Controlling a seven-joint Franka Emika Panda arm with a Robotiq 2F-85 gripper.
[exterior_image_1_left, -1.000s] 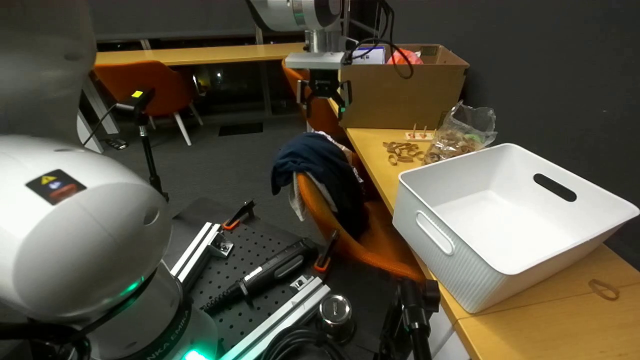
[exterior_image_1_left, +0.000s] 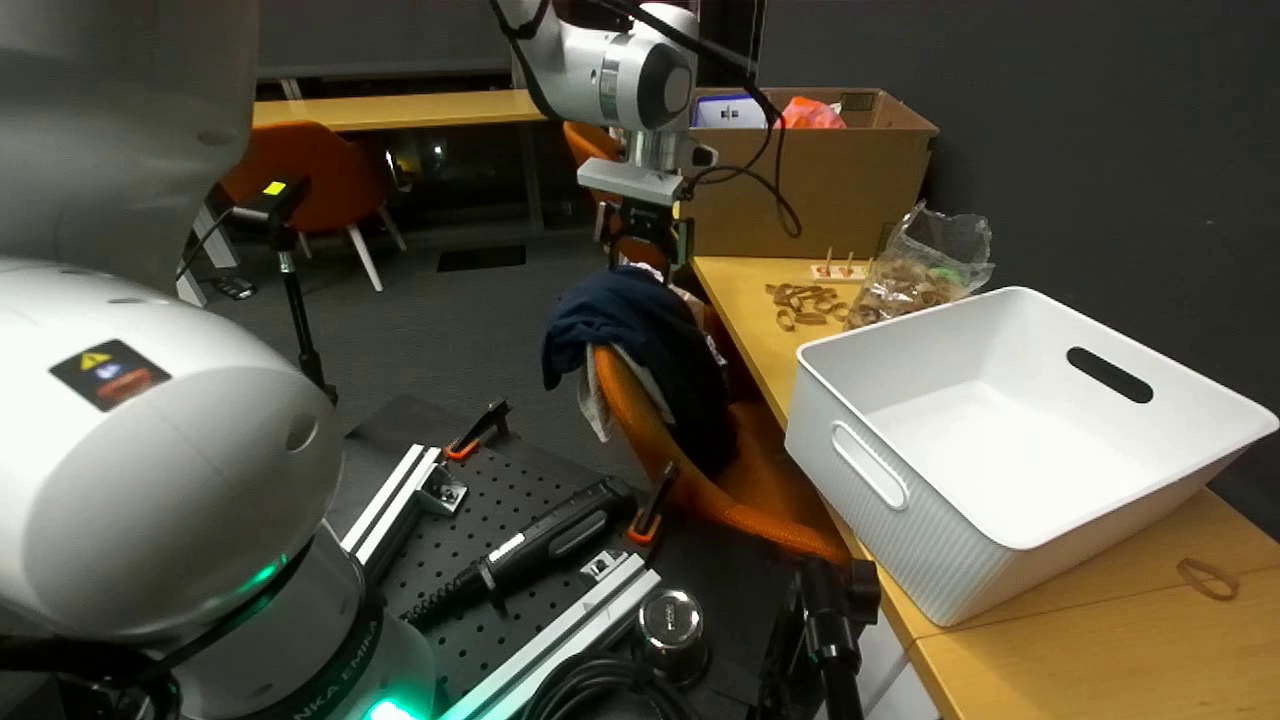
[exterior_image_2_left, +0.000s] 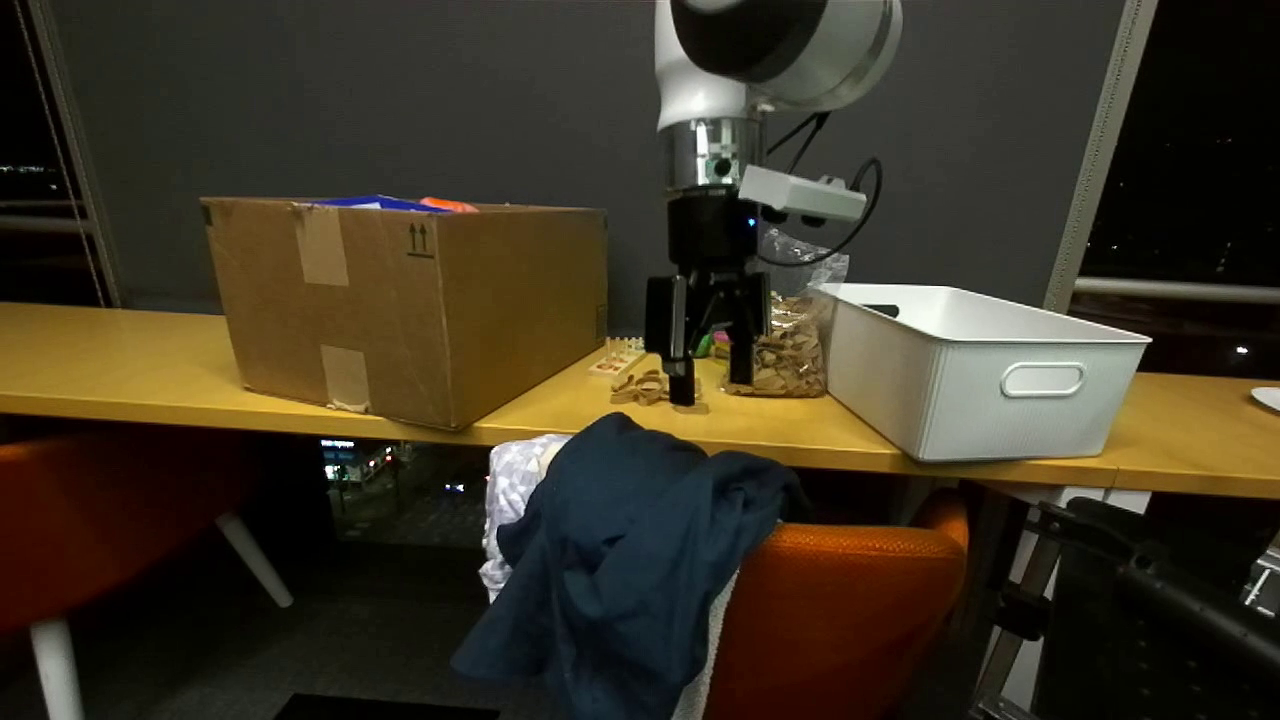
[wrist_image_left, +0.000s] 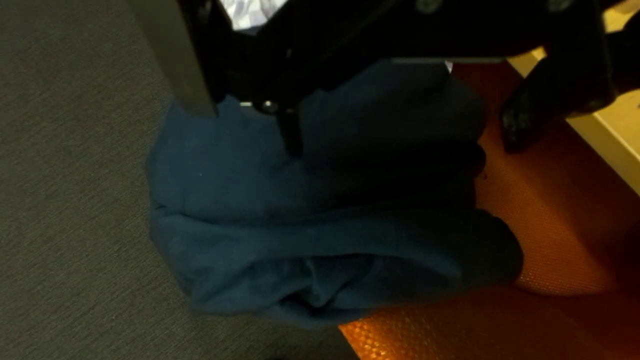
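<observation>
A dark blue garment (exterior_image_2_left: 648, 540) hangs draped over the back of an orange chair (exterior_image_2_left: 846, 600), with a pale patterned cloth (exterior_image_2_left: 510, 486) beside it. My gripper (exterior_image_1_left: 645, 254) is open, pointing down over the top of this pile. In the wrist view the blue cloth (wrist_image_left: 336, 234) fills the middle, and the gripper spans it with fingers set wide apart, nothing held between them. From the second exterior view, a small gap seems to separate the fingertips (exterior_image_2_left: 681, 390) from the cloth; contact cannot be told exactly.
Along the yellow table (exterior_image_2_left: 792, 432) stand a white bin (exterior_image_1_left: 924, 528), empty inside, and a cardboard box (exterior_image_2_left: 336, 318). Between them lie brown loops (exterior_image_1_left: 806, 302), a clear bag (exterior_image_1_left: 918, 274) and a small pegged board (exterior_image_1_left: 840, 272). The table edge runs close beside the gripper.
My gripper has come down toward the draped clothes and its arm has tilted somewhat. It remains open. The clothes, chair and bin look unmoved.
</observation>
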